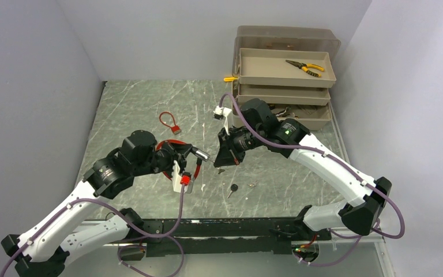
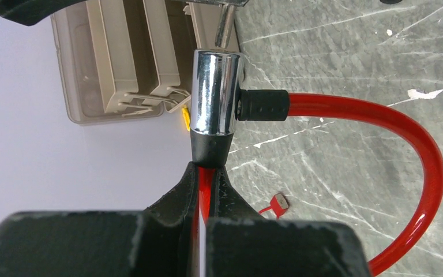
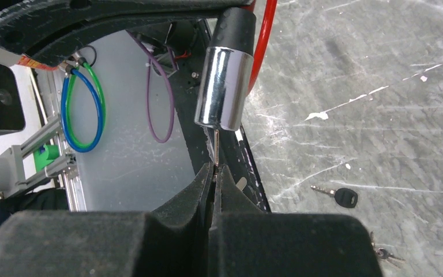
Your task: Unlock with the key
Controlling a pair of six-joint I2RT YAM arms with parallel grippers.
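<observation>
A red cable lock with a chrome cylinder [image 1: 201,154] [image 2: 214,92] [image 3: 224,86] hangs between the arms. My left gripper [image 1: 187,149] is shut on it at the black end of the cylinder, its red cable looping to the side. My right gripper [image 1: 219,158] is shut at the cylinder's other end, its tips on a thin metal shaft [image 3: 216,147] in line with the cylinder, likely a key; how deep it sits in the lock cannot be told.
A small red padlock [image 1: 175,128] [image 2: 279,203] lies on the marble mat [image 1: 121,104]. Loose keys [image 1: 234,188] [image 3: 345,197] lie toward the front. A tiered toolbox [image 1: 282,86] with pliers [image 1: 304,68] stands at the back right.
</observation>
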